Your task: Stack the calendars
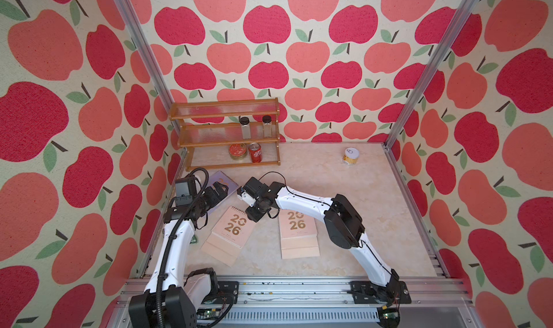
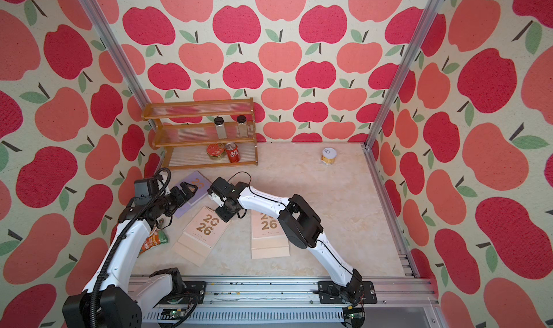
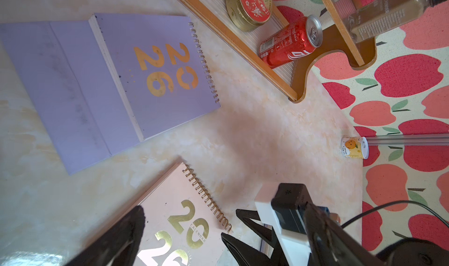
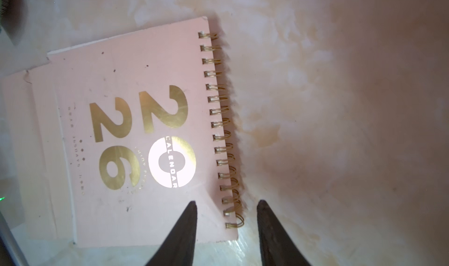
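Three 2026 calendars lie separately: a purple one [image 3: 117, 111] at back left, a pink one [image 1: 232, 230] [image 4: 135, 205] at front left, another pink one [image 1: 297, 230] right of it. My right gripper [image 1: 250, 212] hangs over the left pink calendar's top right corner at its spiral, fingers part-way apart, nothing visibly held. My left gripper [image 1: 219, 192] is over the purple calendar, open and empty, as far as the outside views show.
A wooden shelf [image 1: 224, 129] with jars, tins and a red can [image 3: 285, 44] stands at back left. A small yellow can [image 1: 350, 158] stands back right; the table's right side [image 1: 380, 212] is clear.
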